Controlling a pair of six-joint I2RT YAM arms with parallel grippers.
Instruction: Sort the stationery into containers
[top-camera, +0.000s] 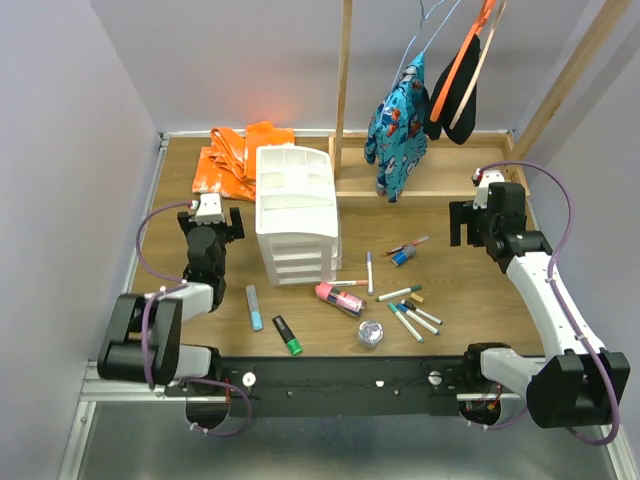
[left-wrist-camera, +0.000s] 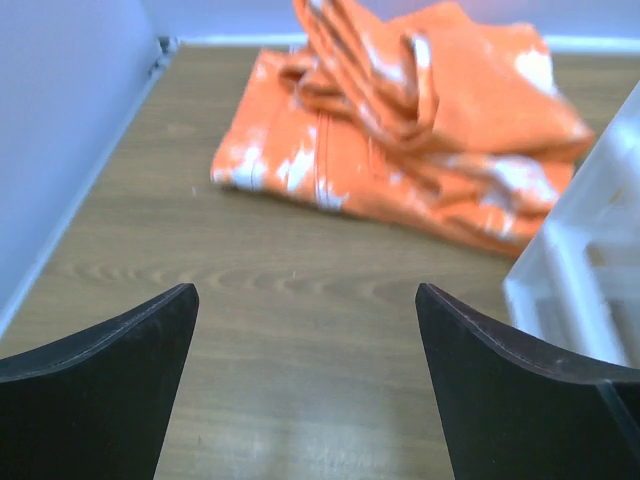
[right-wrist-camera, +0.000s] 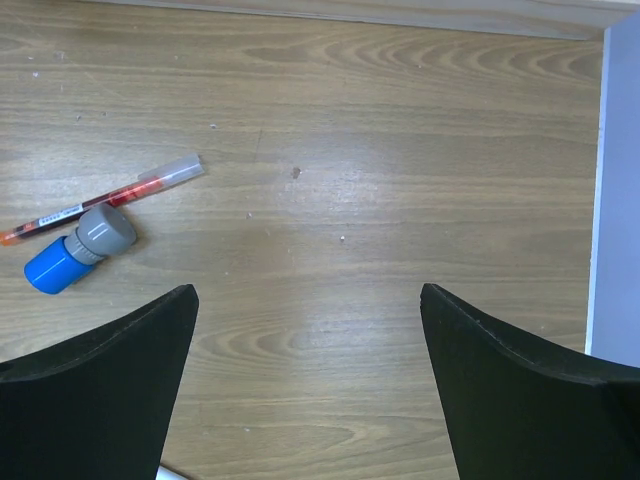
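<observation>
Several loose pieces of stationery lie on the wooden table. Among them are a pink-capped cylinder (top-camera: 341, 299), a black marker with a green end (top-camera: 287, 335), a light blue stick (top-camera: 254, 308) and several white markers (top-camera: 406, 322). Farther back a red pen (right-wrist-camera: 105, 199) lies against a blue-and-grey bottle (right-wrist-camera: 80, 250). A white drawer unit (top-camera: 297, 205) stands left of the middle. My left gripper is open, empty, over bare table left of the unit. My right gripper is open too, with only table beneath, right of the pen.
A crumpled orange cloth (top-camera: 243, 160) lies at the back left, behind the drawer unit. A round clear jar (top-camera: 370, 334) sits near the front edge. Garments (top-camera: 398, 125) hang over the wooden frame at the back. Table at the right is clear.
</observation>
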